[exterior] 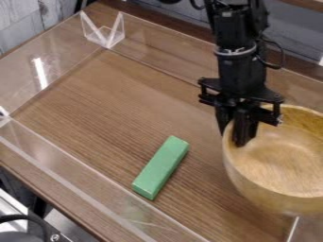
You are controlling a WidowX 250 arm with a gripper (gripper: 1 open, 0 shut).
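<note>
A large tan bowl (pixel 270 170) hangs tilted at the right of the camera view, partly cut off by the frame edge. My black gripper (pixel 237 115) comes down from the top and is shut on the bowl's upper left rim. The fingertips are partly hidden at the rim.
A green block (pixel 161 168) lies on the wooden table (pixel 89 123) left of the bowl. A clear wire-like or plastic holder (pixel 101 30) stands at the back left. The left and middle of the table are clear except for the green block and the holder. Dark cables show at the bottom left corner.
</note>
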